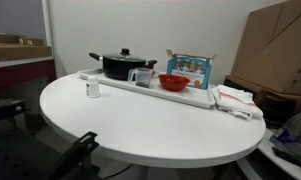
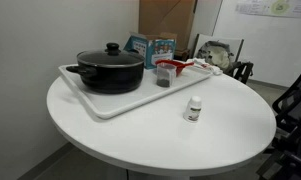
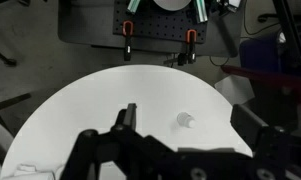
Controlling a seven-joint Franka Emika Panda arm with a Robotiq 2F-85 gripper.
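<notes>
My gripper is open, its dark fingers wide apart at the bottom of the wrist view with nothing between them. In exterior view 1, the gripper point(image 1: 55, 121) shows at the lower left, near the table's edge. A small white bottle point(image 2: 193, 109) stands upright on the round white table point(image 2: 235, 123), apart from the tray. From above, the bottle point(image 3: 184, 119) appears in the gap between the fingers, but well below them.
A white tray point(image 1: 200, 97) along the back holds a lidded black pot point(image 1: 123, 66), a clear measuring cup point(image 2: 166, 74) and a red bowl point(image 1: 174, 82). Behind stands a colourful box point(image 1: 190, 71). Folded towels point(image 1: 236, 101) lie at the right. The table's front is clear.
</notes>
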